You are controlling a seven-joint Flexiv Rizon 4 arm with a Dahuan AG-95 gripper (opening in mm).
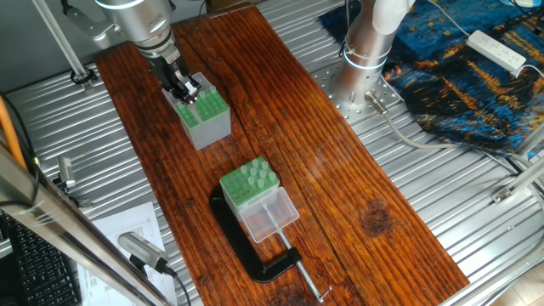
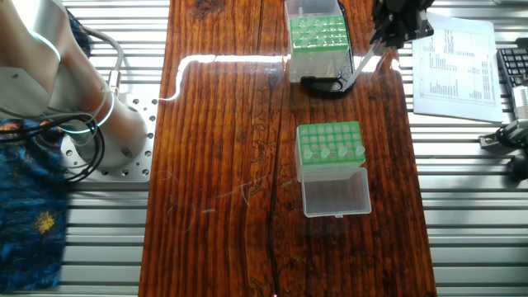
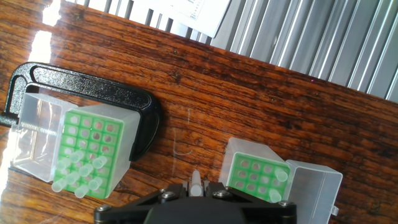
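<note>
My gripper is shut on a slim, translucent pipette tip (image 3: 196, 182). In exterior view 2 this tip (image 2: 363, 68) slants downward from the gripper (image 2: 388, 35), clear of both boxes. Two clear boxes with green perforated tops stand open on the table. One box (image 3: 90, 146), beside the black clamp, carries several tips standing up in its holes. The other box (image 3: 256, 177) has a row of several tips along its lid side (image 2: 332, 153) and many empty holes. From the wrist, the gripper appears between the two boxes; exterior view 1 shows it in line with the second box (image 1: 208, 132).
A black C-clamp (image 1: 246, 246) with a long screw curves around the first box. Both hinged lids lie open, one (image 2: 337, 194) flat toward the near side. My arm's base (image 1: 353, 85) stands at the table's right edge in exterior view 1. Bare wood (image 1: 340, 187) is free elsewhere.
</note>
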